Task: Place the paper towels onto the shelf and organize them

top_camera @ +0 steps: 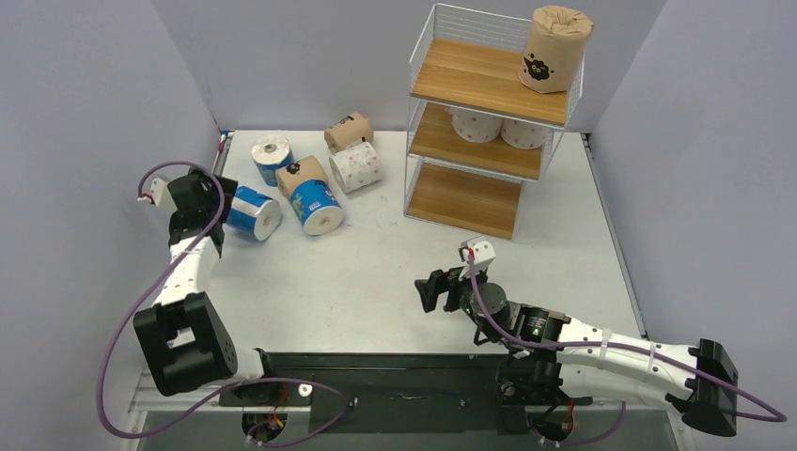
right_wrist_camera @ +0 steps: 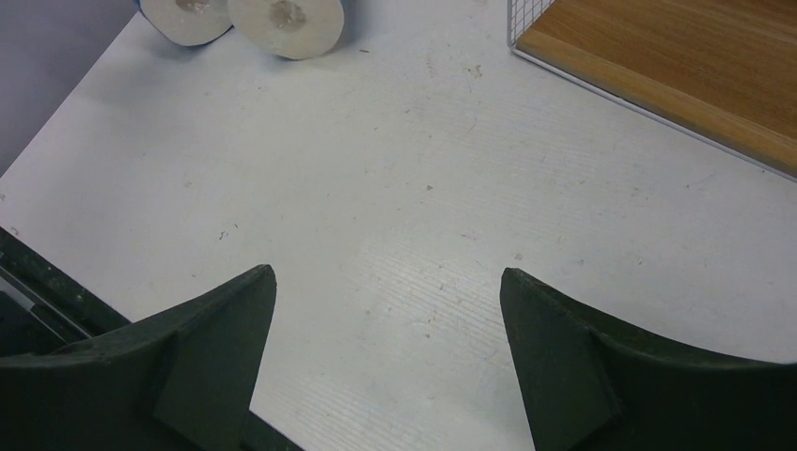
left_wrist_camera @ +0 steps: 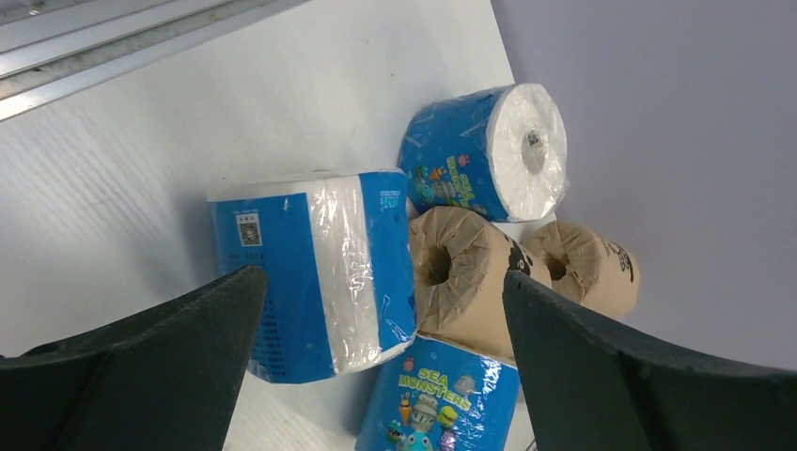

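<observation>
My left gripper is open above a blue-wrapped roll [left_wrist_camera: 310,272] lying on its side, with no contact visible. In the top view that roll [top_camera: 254,213] is at the table's left, partly covered by the gripper. Against it lies a brown roll [left_wrist_camera: 479,272], and below is another blue roll [left_wrist_camera: 440,399]. An upright blue roll [top_camera: 273,158] stands behind; a second brown roll [top_camera: 348,131] and a white dotted roll [top_camera: 356,167] lie to the right. My right gripper hangs over bare table, fingers parted, holding nothing.
A three-tier shelf [top_camera: 467,195] stands at the back right, its bottom board empty. Two white dotted rolls [top_camera: 476,125] occupy the middle board, and a tall brown roll [top_camera: 556,47] stands on top. Between rolls and shelf the table [top_camera: 376,254] is clear.
</observation>
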